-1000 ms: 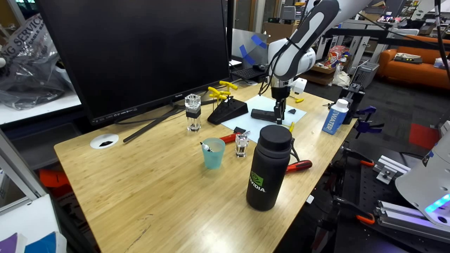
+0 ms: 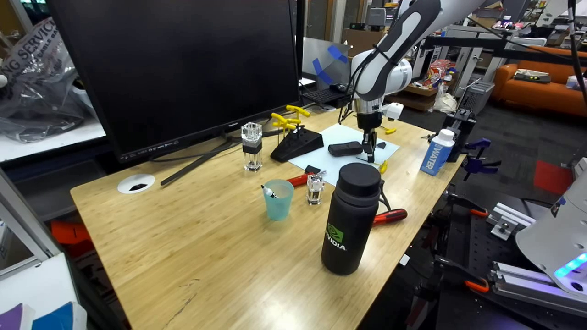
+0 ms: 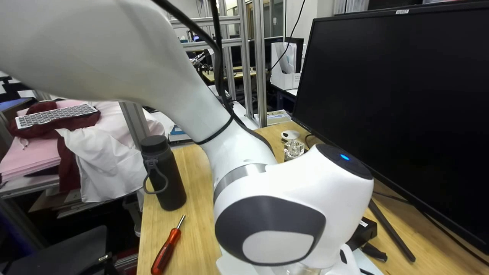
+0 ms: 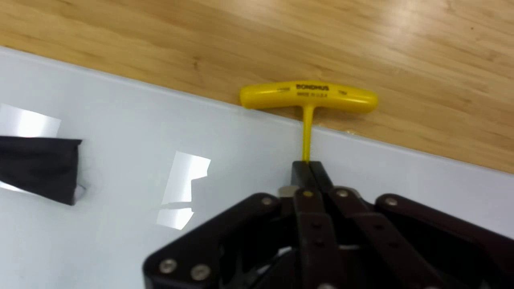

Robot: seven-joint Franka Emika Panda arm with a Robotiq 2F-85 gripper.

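Observation:
A yellow T-handle hex key (image 4: 308, 94) lies in the wrist view with its crossbar over the bare wood and its shaft running back across the white sheet. My gripper is shut on that shaft, just below the yellow sleeve; the rest of the shaft is hidden by the fingers. In exterior view 1 the gripper (image 2: 369, 159) is low over the sheet (image 2: 335, 160), with the key's yellow handle (image 2: 383, 167) beside it. Exterior view 2 has the gripper hidden behind the arm.
A black holder (image 2: 298, 144) with yellow T-handles stands by the monitor. Close by lie a black case (image 2: 345, 149) and another yellow-handled key (image 2: 390, 131). A black bottle (image 2: 350, 220), teal cup (image 2: 279, 200) and red screwdriver (image 2: 390, 217) are nearer; the front left is clear.

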